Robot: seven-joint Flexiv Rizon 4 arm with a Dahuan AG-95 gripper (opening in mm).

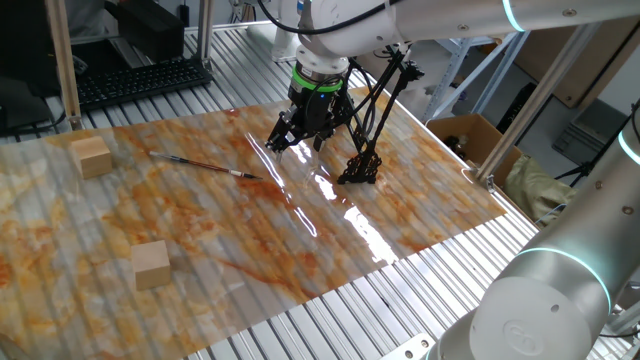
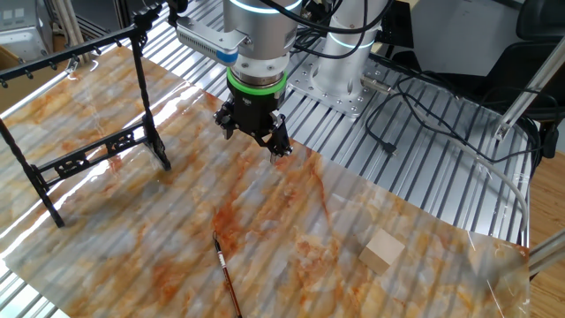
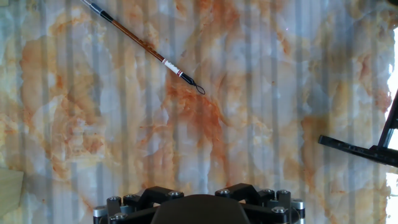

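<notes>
My gripper (image 1: 297,147) hangs above the marbled sheet, its black fingers spread apart and nothing visible between them. In the second exterior view the gripper (image 2: 252,146) points down over the sheet's edge near the arm's base. A slim brown brush (image 1: 205,165) with a white label and a loop at one end lies flat on the sheet, apart from the gripper. In the wrist view the brush (image 3: 146,46) runs diagonally across the upper left, ahead of the fingers. Two plain wooden blocks rest on the sheet: one block (image 1: 92,157) near the keyboard, another block (image 1: 152,265) closer to the front.
A black openwork frame (image 2: 97,152) stands on the sheet beside the gripper; part of the frame (image 3: 354,148) shows at the wrist view's right edge. A keyboard (image 1: 145,84) lies behind the sheet. Open room surrounds the brush on the marbled sheet (image 1: 230,230).
</notes>
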